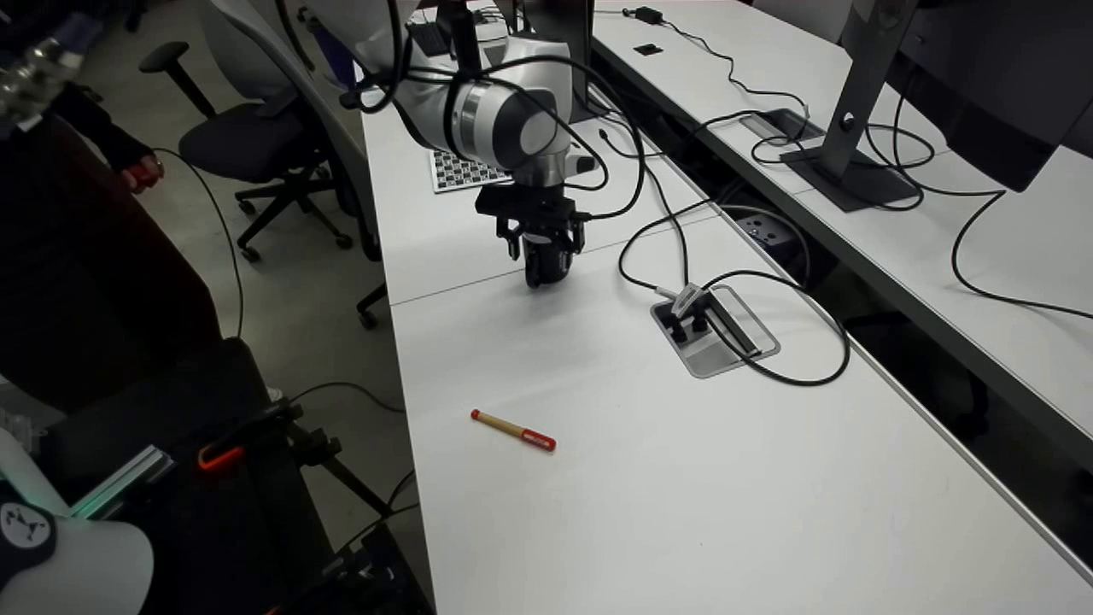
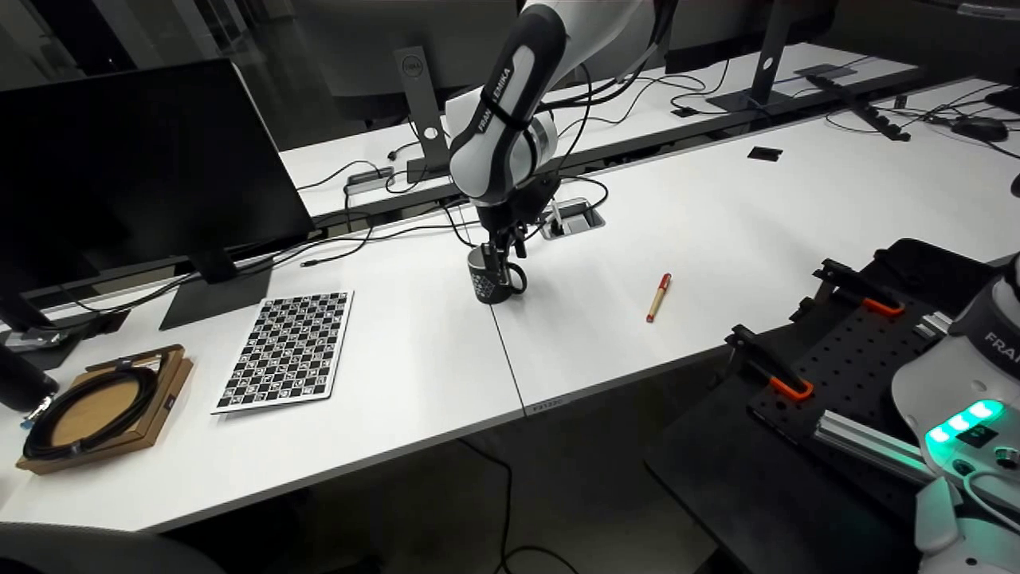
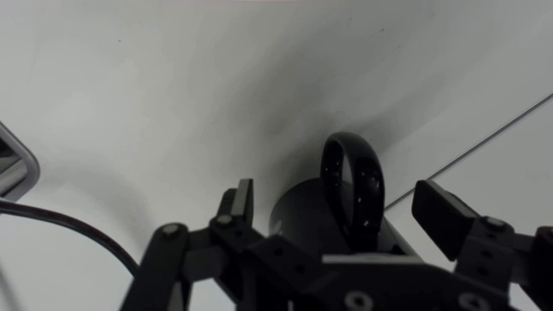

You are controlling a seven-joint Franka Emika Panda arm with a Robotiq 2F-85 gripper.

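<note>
A black mug [image 2: 492,278] with a pale pattern stands upright on the white table; its handle [image 3: 365,181] points up the picture in the wrist view. My gripper is open, one finger on either side of the mug in that view, with space showing between each finger and the handle. The exterior view 1 has the gripper [image 1: 540,237] just above and in front of the mug [image 1: 550,260], hiding part of it. A red and tan marker [image 1: 513,430] lies on the table, well away from the mug.
A metal socket box [image 1: 717,333] with black cables lies beside the arm. A checkered board [image 2: 288,347] and a cardboard box with a coiled cable [image 2: 105,406] lie farther along the table. Around the marker the tabletop is bare.
</note>
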